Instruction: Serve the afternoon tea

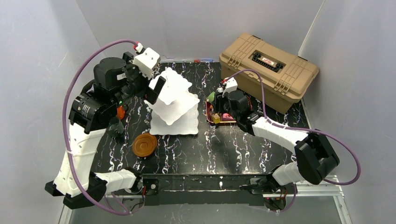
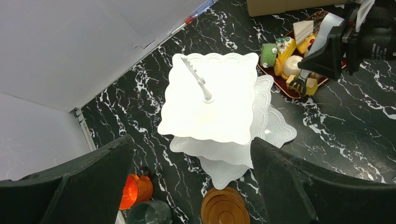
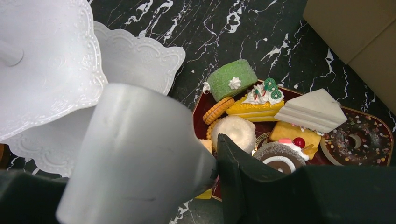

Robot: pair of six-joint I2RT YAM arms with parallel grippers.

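A three-tiered white stand (image 1: 173,112) with scalloped square plates fills the middle of the left wrist view (image 2: 210,119). Beside it, a red tray (image 3: 204,112) holds cakes: a green roll (image 3: 226,84), cake slices, biscuits, a chocolate donut (image 3: 355,144). My right gripper is over the tray, shut on silver tongs, whose black tips show at the tray's near side in the left wrist view. My left gripper (image 1: 155,88) hangs high over the stand's left, its fingers apart, nothing between them.
An orange mug (image 2: 142,189), a dark glass (image 2: 154,212) and a wooden coaster (image 1: 144,144) lie to the left and front. A large tan case (image 1: 268,70) stands behind the tray. The front right of the table is clear.
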